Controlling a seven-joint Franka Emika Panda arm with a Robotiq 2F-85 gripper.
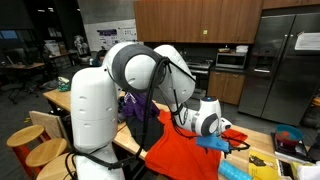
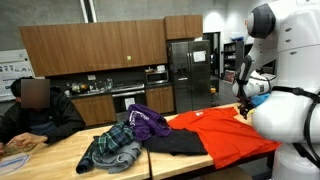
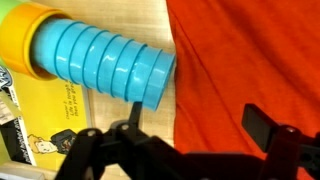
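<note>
My gripper stands open, its two dark fingers wide apart with nothing between them. A ribbed blue cylinder, perhaps stacked cups, lies on its side at the upper left of the wrist view, with a yellow-orange piece around its far end. The cylinder's near end is close to the left finger, and a gap separates it from the right one. Under the right finger spreads a red cloth. In exterior view 1, the gripper hangs above the table near the blue cylinder.
A yellow book lies beside the cylinder. Dark cloth, a purple cloth and plaid fabric lie farther along the table. A blue-rimmed red container stands at the right. A person sits at the table's far left end.
</note>
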